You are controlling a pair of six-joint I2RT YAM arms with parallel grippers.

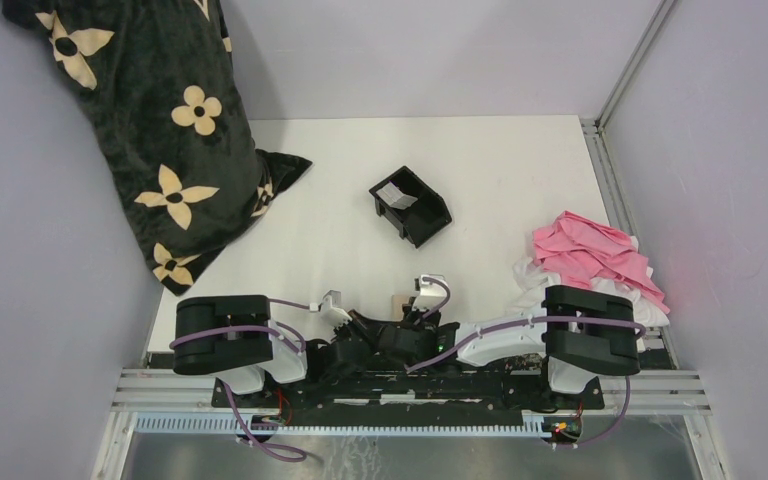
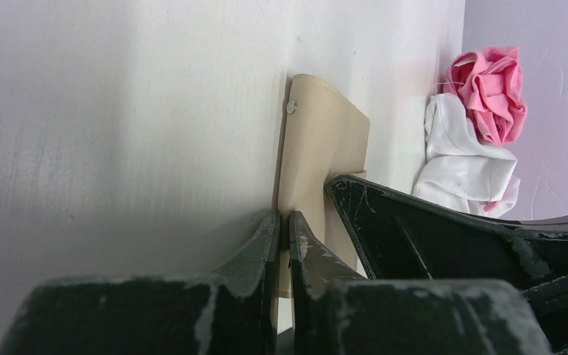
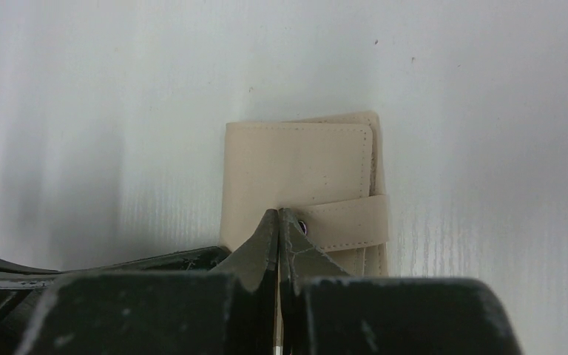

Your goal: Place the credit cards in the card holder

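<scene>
A beige card holder [image 3: 296, 163] with a strap and metal snap lies on the white table near the front edge. My left gripper is at its folded edge, fingertips close together; whether the leather is between them is hard to tell. My right gripper is over the holder at the strap beside the snap, shut, with nothing clearly between its fingers. In the top view both grippers crowd together and hide most of the holder. No credit card can be clearly identified.
A black box [image 1: 422, 215] with a pale item inside stands at centre back. A dark flowered cloth [image 1: 180, 200] covers the left. Pink and white cloths [image 1: 590, 255] lie at the right. The middle table [image 1: 320, 240] is clear.
</scene>
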